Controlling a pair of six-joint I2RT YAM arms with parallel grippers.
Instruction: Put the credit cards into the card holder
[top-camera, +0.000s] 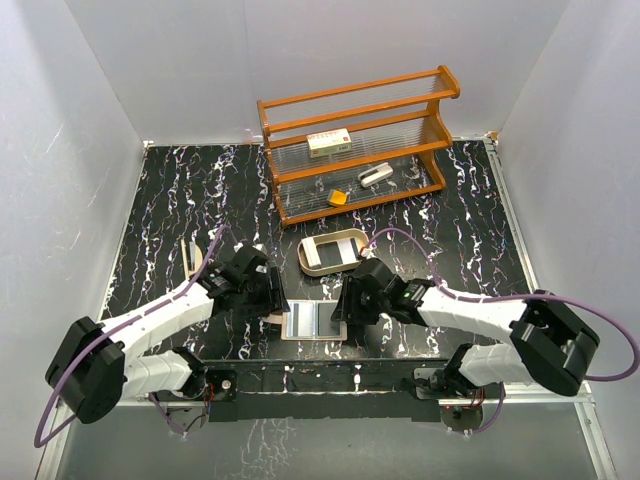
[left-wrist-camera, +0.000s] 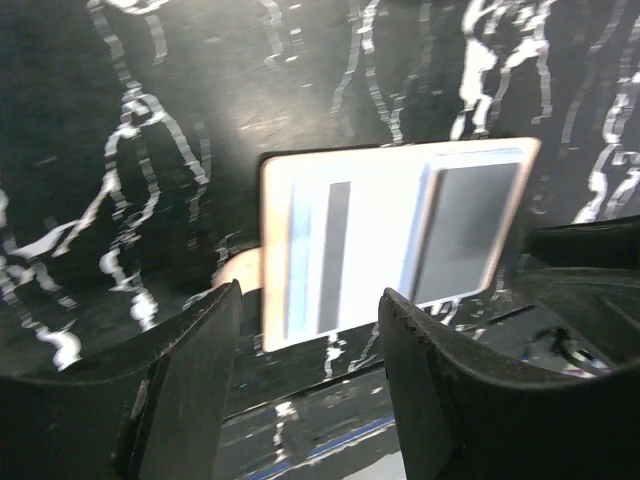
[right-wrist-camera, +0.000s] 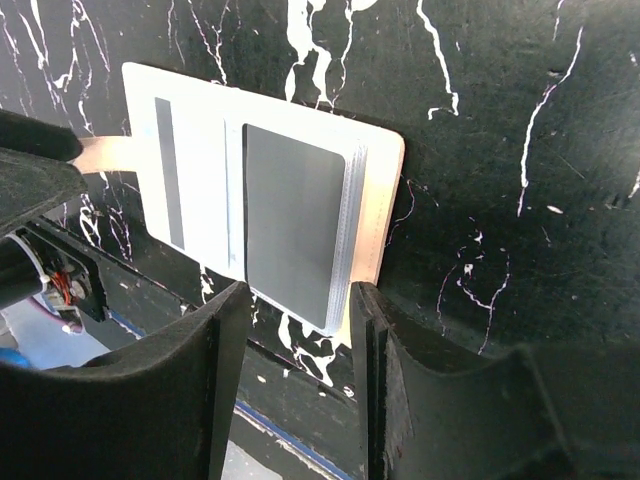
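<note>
The card holder (top-camera: 312, 320) lies flat near the front, pale with light and dark cards in its slots; in the left wrist view it is a white-and-grey rectangle (left-wrist-camera: 350, 230). My left gripper stands open just left of the holder, nothing between its fingers. In the right wrist view my right gripper is part open over the holder's right end, its fingertips at the edge of the dark card (right-wrist-camera: 295, 215); whether anything is gripped cannot be told.
Another tan holder (top-camera: 333, 250) sits behind, with a wooden shelf (top-camera: 350, 215) farther back. A cream object (top-camera: 196, 258) lies at left. Marble table (top-camera: 470, 210) is clear at back right.
</note>
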